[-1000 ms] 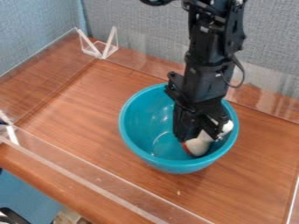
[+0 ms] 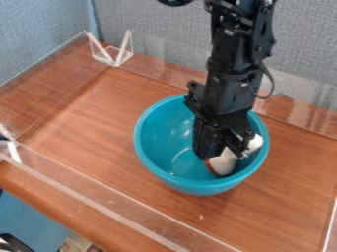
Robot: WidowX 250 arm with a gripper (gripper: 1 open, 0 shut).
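A teal bowl (image 2: 168, 157) stands on the wooden table, right of centre in the camera view. My black gripper (image 2: 211, 146) reaches down into it from above, its lower part over the bowl's right half. A white and reddish object (image 2: 227, 161) lies in the bowl under and beside the gripper, partly hidden by it. The fingertips are dark and overlap; whether anything is between them is hard to see.
The wooden table (image 2: 79, 118) is clear to the left and front of the bowl. A clear plastic corner piece stands at the back left. Grey padded walls border the back.
The gripper has shifted very slightly over the bowl since a second ago; the bowl stays in place.
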